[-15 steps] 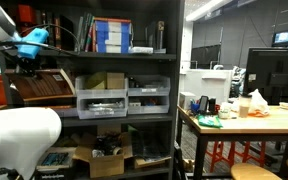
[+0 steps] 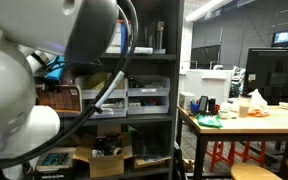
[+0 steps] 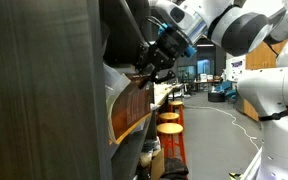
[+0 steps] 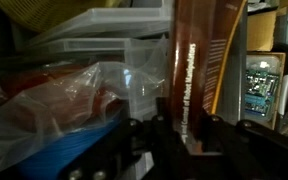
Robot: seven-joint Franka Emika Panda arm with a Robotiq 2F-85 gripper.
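Note:
A brown book (image 4: pixel 191 60) with white lettering on its spine stands between the dark fingers of my gripper in the wrist view. The fingers are shut on it. Exterior view 2 shows the gripper (image 3: pixel 147 76) from the side, up against a brown book (image 3: pixel 134 108) beside the shelf unit. In exterior view 1 the white arm (image 2: pixel 29 50) fills the upper left, and the gripper's fingers cannot be made out there.
Clear plastic bins (image 2: pixel 149 102) sit on the middle shelf; one in the wrist view holds bagged items (image 4: pixel 79 95). Lower down are a cardboard box (image 2: pixel 106 160) and a green circuit board (image 4: pixel 259 85). A wooden table (image 2: pixel 249 122) stands to the right.
The arm has swung into the upper left of exterior view 1, moving rightward across it. It now covers part of the upper shelf and its books, which showed clearly before.

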